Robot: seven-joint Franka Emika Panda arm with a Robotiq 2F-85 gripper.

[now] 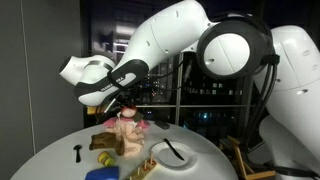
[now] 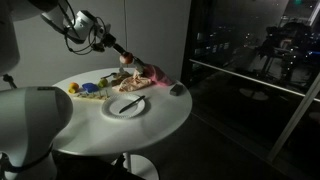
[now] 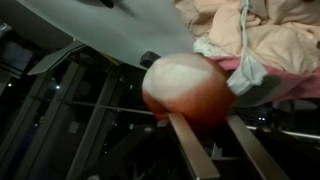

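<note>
A round red-and-white fruit or ball (image 3: 187,84) sits at the fingertips of my gripper, one finger (image 3: 190,145) along each side of it. In exterior view 2 the same ball (image 2: 126,59) hangs in the air at the end of the arm, above the far part of the table. My gripper is part open around it, and the contact faces are hidden. Peach-coloured cloth (image 3: 282,35) with a pale tie and a pink edge lies beyond the ball in the wrist view.
On the white round table (image 2: 165,122) stands a white plate (image 1: 200,167) with a dark knife (image 1: 175,150). A blue item (image 1: 103,173), a brown item (image 1: 106,142), a yellow item (image 1: 105,158) and a black spoon (image 1: 77,152) lie left of it.
</note>
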